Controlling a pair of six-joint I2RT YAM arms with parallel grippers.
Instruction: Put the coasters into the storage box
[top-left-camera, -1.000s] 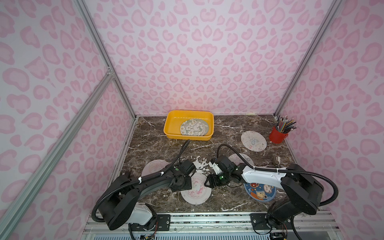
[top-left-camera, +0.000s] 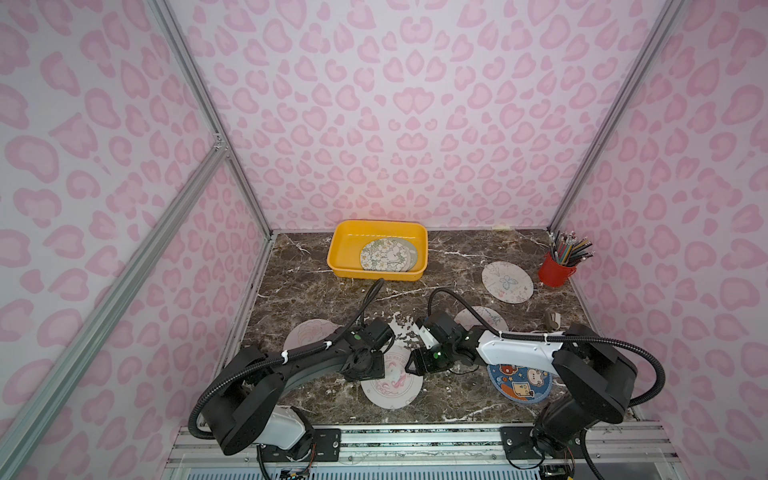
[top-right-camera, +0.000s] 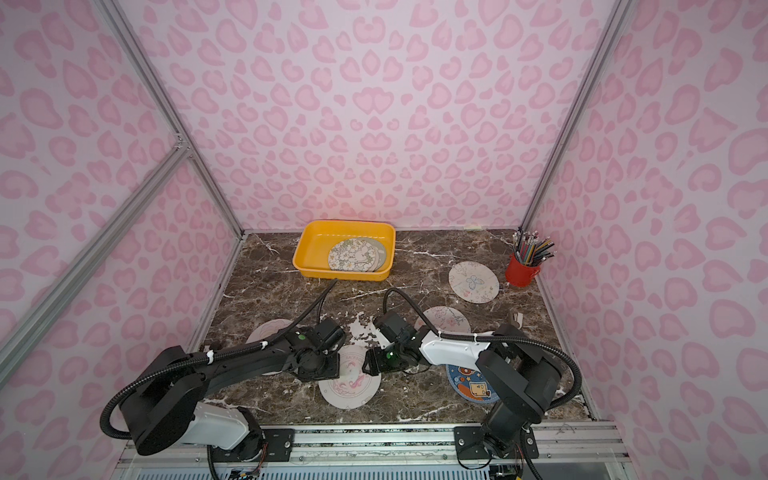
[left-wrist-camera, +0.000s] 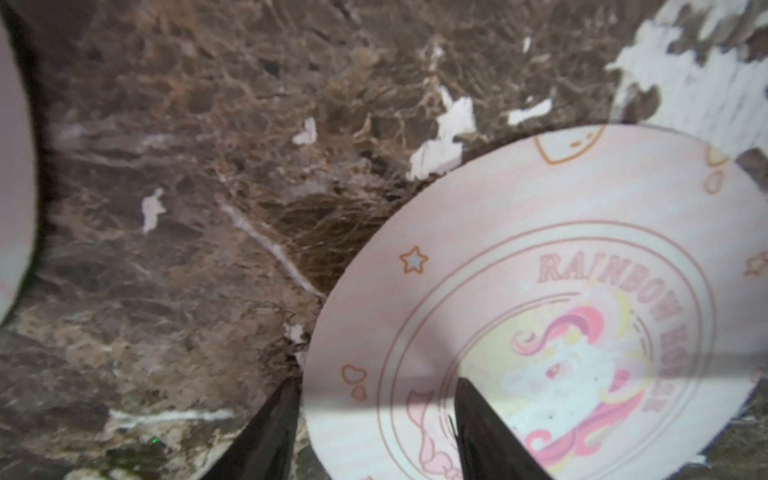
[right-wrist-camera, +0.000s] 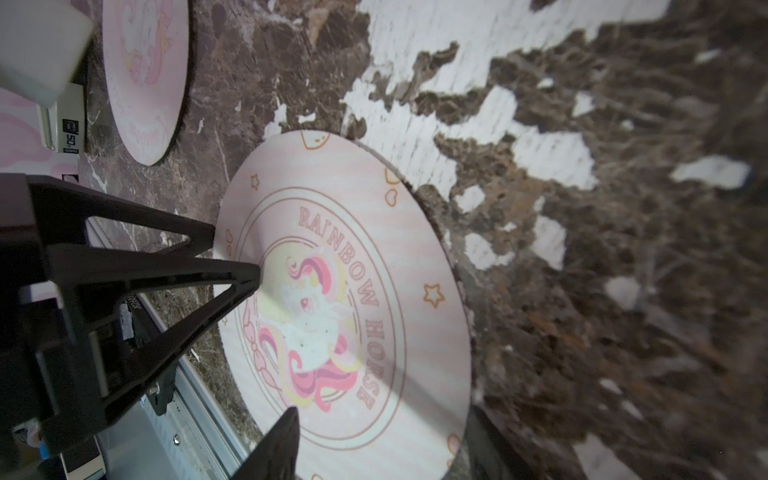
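Note:
Between my two grippers a pink "Rainbow Horse" coaster (top-left-camera: 392, 390) lies flat on the marbled tabletop. My left gripper is low over its left rim, fingers apart, nothing visibly held. My right gripper is over its right part, fingers apart at the rim. Another pink coaster (top-left-camera: 308, 336) lies at the left, a blue one (top-left-camera: 520, 384) under my right arm, a pale one (top-left-camera: 480, 316) behind that arm, and one (top-left-camera: 507, 281) at back right. The yellow storage box (top-left-camera: 344, 252) at the back holds pale coasters (top-left-camera: 388, 254).
A red mug of pens (top-left-camera: 556, 272) stands at the back right, by the wall. The tabletop (top-left-camera: 292, 268) is clear left of the box. Frame rails (top-left-camera: 384, 432) run along the front edge.
Both arms have shifted slightly inward toward the middle coaster, the right one more, moving leftward. The coasters and box look unchanged.

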